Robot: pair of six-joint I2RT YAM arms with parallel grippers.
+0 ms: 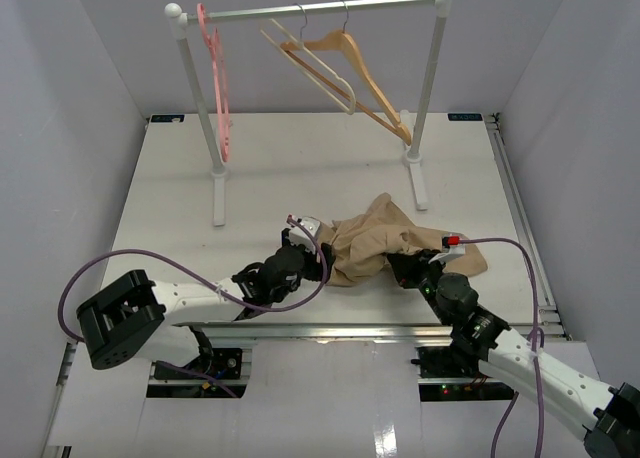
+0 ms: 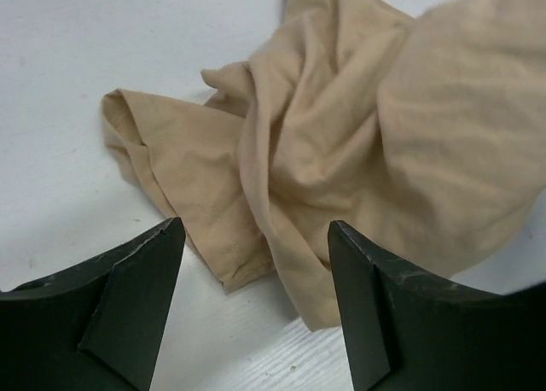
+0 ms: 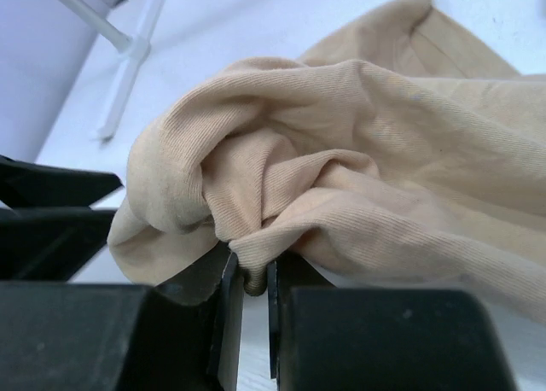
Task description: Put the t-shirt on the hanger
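The tan t-shirt [image 1: 375,233] lies crumpled on the front right of the white surface, partly lifted. My right gripper is shut on a bunched fold of it, which fills much of the right wrist view. My left gripper is open at the shirt's left end, fingers over the cloth's edge, nothing seen held. A wooden hanger [image 1: 365,73], a cream hanger [image 1: 335,83] and a pink hanger [image 1: 222,98] hang on the rack above.
The white rack [image 1: 435,38] stands at the back, its feet on the surface [image 1: 160,198]. The back and left of the surface are otherwise clear. Walls bound both sides.
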